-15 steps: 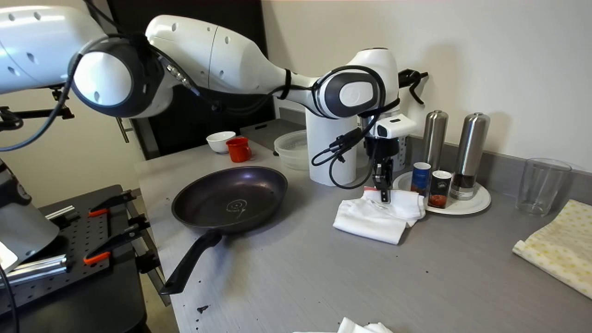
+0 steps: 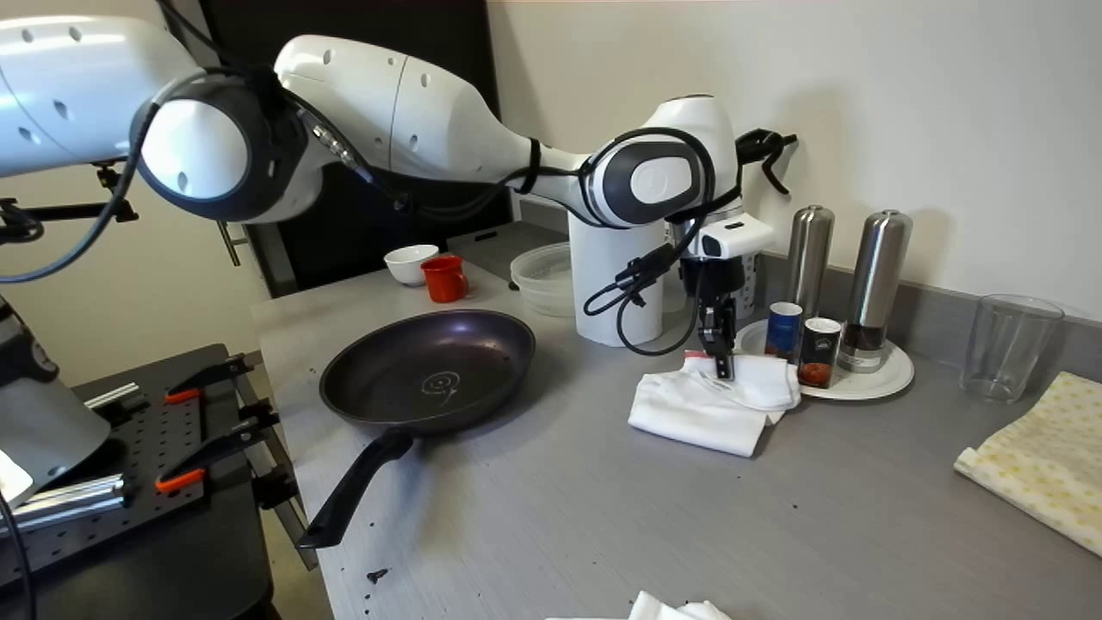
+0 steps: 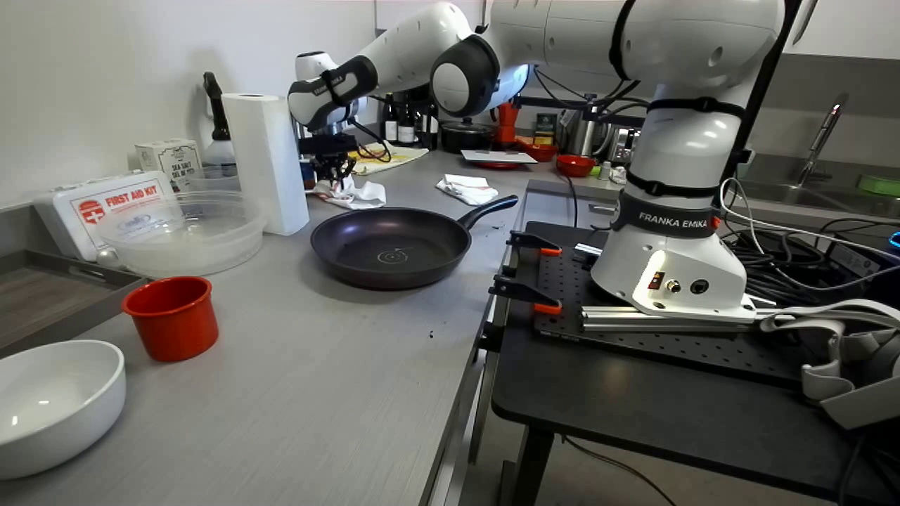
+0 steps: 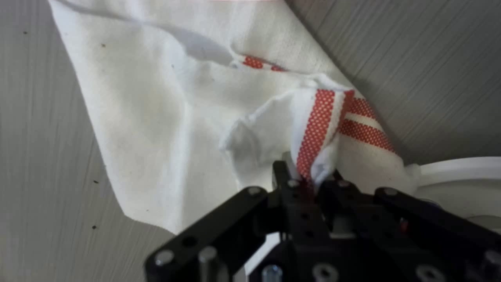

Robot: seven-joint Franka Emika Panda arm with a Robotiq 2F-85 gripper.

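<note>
A white cloth (image 2: 702, 413) with red stripes lies crumpled and folded on the grey counter, just left of the round white plate in exterior view 1. Pointing down onto it, my gripper (image 2: 721, 370) is shut on a pinched fold. The wrist view shows that red-striped fold of the cloth (image 4: 320, 124) rising between the black fingers, while the rest of the cloth spreads flat on the counter. In exterior view 2 the arm partly hides the cloth (image 3: 358, 194); the gripper is small and dark there.
The white plate (image 2: 896, 381) holds two steel grinders and two small shakers, close to the cloth. Behind the arm stands a paper towel roll (image 2: 609, 284). A black frying pan (image 2: 434, 372) sits to the left, a clear glass (image 2: 1010, 346) to the right. The front counter is mostly free.
The gripper and the cloth have slid slightly to the right, toward the plate, and a touch nearer the camera. The other objects stand where they were.
</note>
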